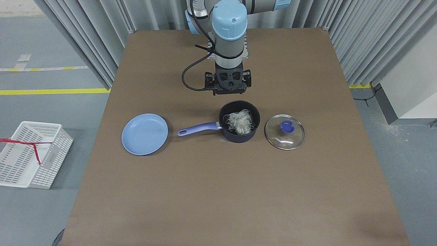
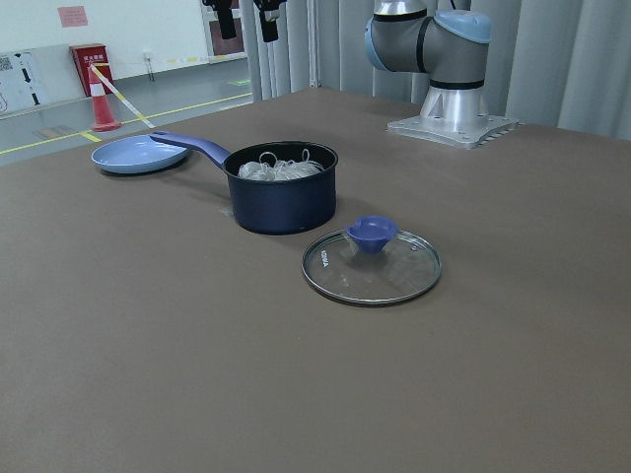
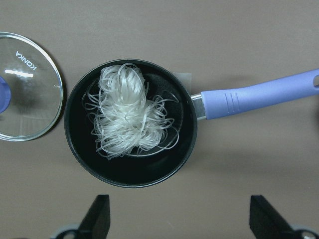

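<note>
A dark saucepan (image 1: 229, 135) with a blue handle (image 3: 259, 94) holds a tangle of white translucent noodles (image 3: 127, 114). To its right in the front view lies a glass lid (image 1: 278, 139) with a blue knob (image 1: 286, 126). A light blue plate (image 1: 144, 133) lies to its left. My gripper is raised above the table on the robot side of the pan, open, with nothing between its fingers.
The brown table (image 1: 229, 192) is clear in its near half and around the items. A white basket (image 1: 49, 168) stands on the floor left of the table.
</note>
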